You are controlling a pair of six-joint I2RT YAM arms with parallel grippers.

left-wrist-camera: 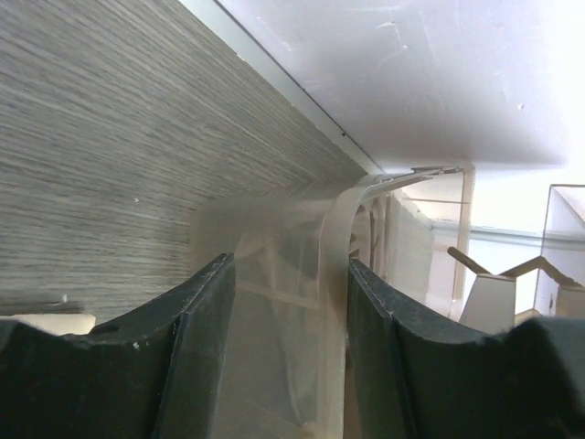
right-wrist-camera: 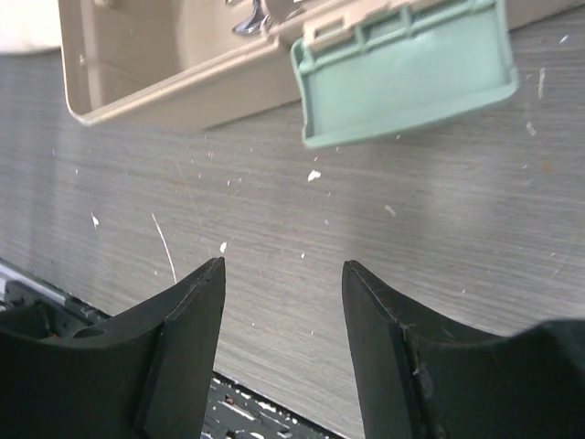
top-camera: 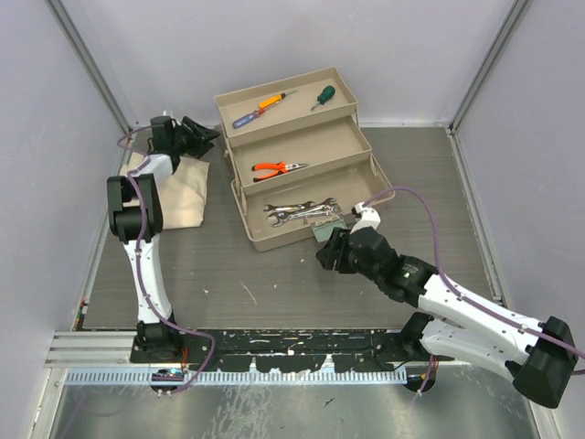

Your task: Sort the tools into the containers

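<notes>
The beige three-tier toolbox [top-camera: 311,151] holds the tools. Its top tray has a blue-handled screwdriver [top-camera: 247,120], an orange one [top-camera: 273,101] and a green one [top-camera: 325,94]. Orange-handled pliers [top-camera: 270,166] lie in the middle tray and several wrenches [top-camera: 302,213] in the bottom tray. My open left gripper [top-camera: 211,135] is at the box's back left corner. In the left wrist view, a see-through box wall [left-wrist-camera: 335,265] rises between or just beyond its fingertips; I cannot tell which. My right gripper stands open and empty in front of the box.
A green flap [right-wrist-camera: 407,78] hangs at the toolbox's front. A beige cloth [top-camera: 183,197] lies left of the box, partly under my left arm. White walls [top-camera: 256,37] close in the back and sides. Bare floor [top-camera: 247,288] stretches before the box.
</notes>
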